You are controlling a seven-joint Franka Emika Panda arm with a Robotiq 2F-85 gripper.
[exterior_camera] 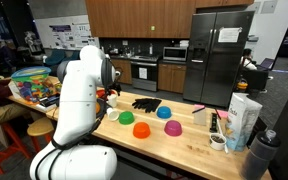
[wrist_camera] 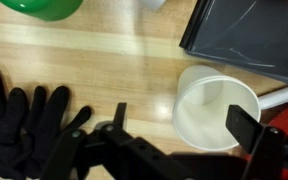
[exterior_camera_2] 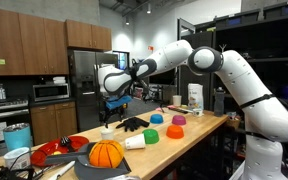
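Note:
A white cup (wrist_camera: 206, 107) stands on the wooden table, seen from above in the wrist view. My gripper is open over it, one dark fingertip on the left side of the cup and the other overlapping its opening on the right. Nothing is clamped between them. In exterior view 2 the same cup (exterior_camera_2: 106, 133) sits below the gripper (exterior_camera_2: 112, 105), behind an orange ball (exterior_camera_2: 107, 154). From exterior view 1 the gripper (exterior_camera: 112, 91) appears small, just above the cup (exterior_camera: 112, 101) at the table's far left part.
Black gloves (wrist_camera: 24, 125) lie left of the cup in the wrist view, with a green bowl (wrist_camera: 39, 15) above them. A dark tray (wrist_camera: 246, 42) borders the cup at upper right. Another white cup (exterior_camera_2: 135, 142) lies nearby. Orange (exterior_camera: 141, 130), blue (exterior_camera: 164, 113) and magenta (exterior_camera: 173, 130) bowls stand farther along.

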